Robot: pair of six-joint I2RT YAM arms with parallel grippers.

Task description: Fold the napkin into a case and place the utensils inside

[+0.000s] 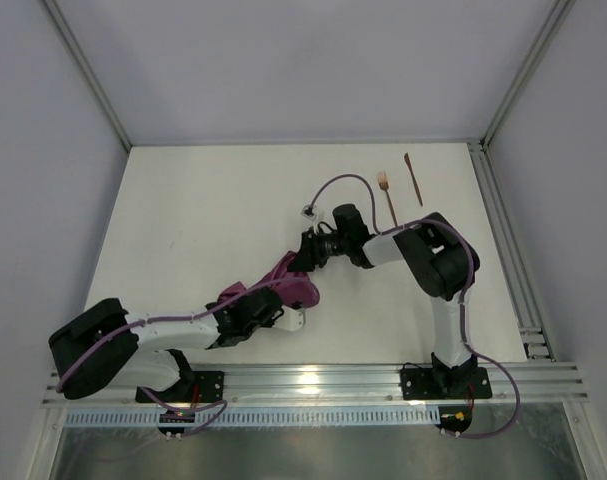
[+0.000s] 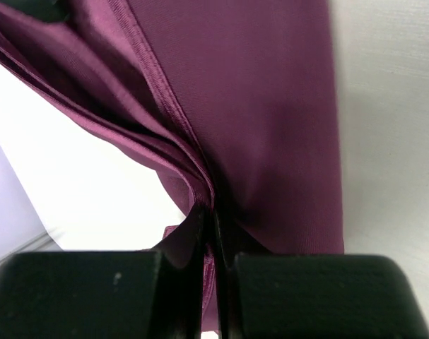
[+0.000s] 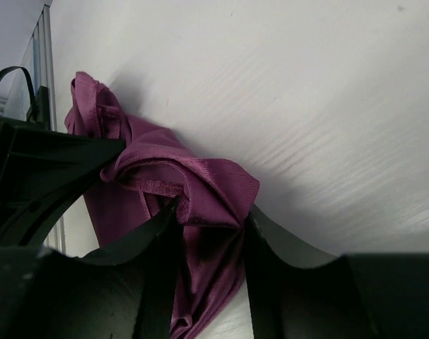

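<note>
The maroon napkin (image 1: 303,292) lies crumpled near the front centre, a folded seam running through it. My left gripper is shut on the napkin's folded edge, which fills much of the left wrist view. My right gripper is at the napkin's upper corner in the top view; in the right wrist view a bunched fold lies between and over its fingertips, and how far these are closed is hard to tell. A wooden fork (image 1: 384,183) and a second wooden utensil (image 1: 413,175) lie at the back right.
The white table (image 1: 183,200) is clear at the back left and middle. The left arm (image 1: 113,335) spans the front left; the right arm (image 1: 433,260) covers part of the right side. Metal rails border the table.
</note>
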